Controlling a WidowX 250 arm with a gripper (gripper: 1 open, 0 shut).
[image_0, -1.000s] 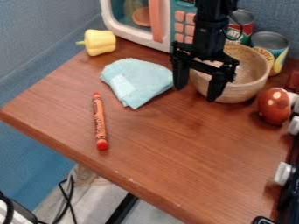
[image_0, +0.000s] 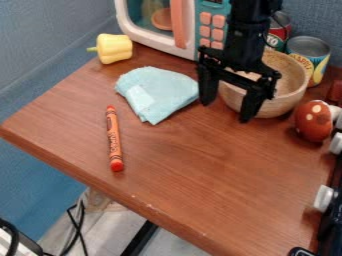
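Observation:
The black gripper (image_0: 227, 95) hangs at the back right of the wooden table, its two fingers spread apart, one near the cloth's right edge and the other down at the front of a pale bowl (image_0: 281, 94). Whether anything is between the fingers is hard to see. A light blue cloth (image_0: 156, 93) lies folded just left of the gripper. An orange crayon (image_0: 114, 138) lies on the table's left half.
A toy microwave (image_0: 167, 25) stands at the back, with a yellow toy (image_0: 114, 47) beside it. Cans (image_0: 309, 58) sit behind the bowl, and a red spotted object (image_0: 313, 121) is at the right. The front middle of the table (image_0: 201, 190) is clear.
The gripper has shifted very slightly at the bowl; the other things look unmoved.

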